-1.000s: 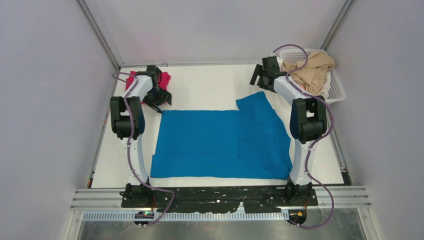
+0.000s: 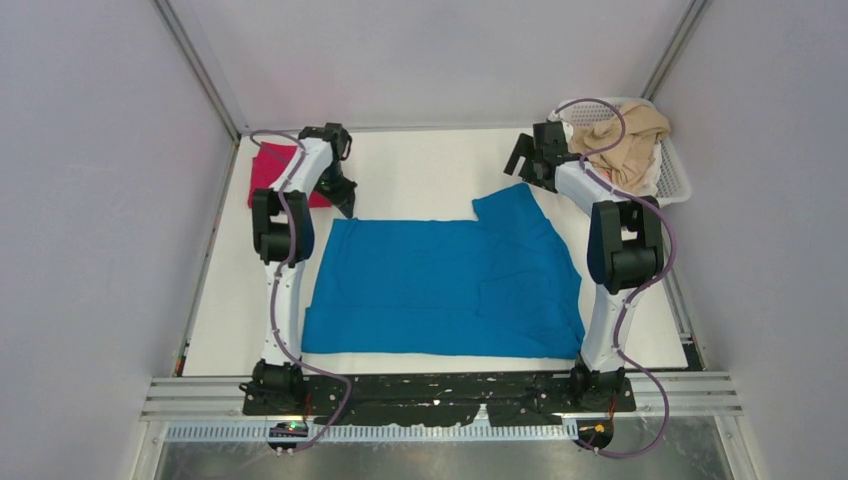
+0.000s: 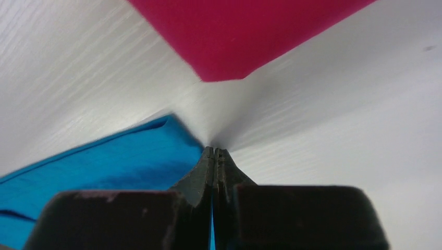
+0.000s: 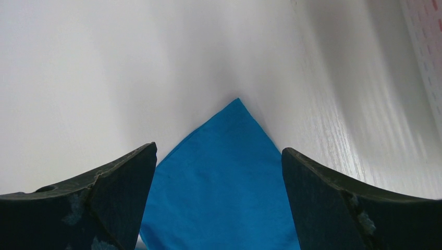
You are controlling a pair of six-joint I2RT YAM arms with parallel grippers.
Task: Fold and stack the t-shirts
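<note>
A blue t-shirt lies spread over the middle of the table. My left gripper is at its upper left corner, shut, with blue cloth right at the fingertips; whether cloth is pinched between them is hard to tell. My right gripper stands open above the raised upper-right part of the shirt, whose pointed corner shows between the fingers in the right wrist view, nothing held. A folded red t-shirt lies at the back left, partly under the left arm.
A white basket at the back right holds beige and white clothing. The back middle of the white table is clear, as are narrow strips at both sides.
My left gripper has moved right along the shirt's top edge, and that corner has shifted slightly right with it. The right gripper has moved slightly right.
</note>
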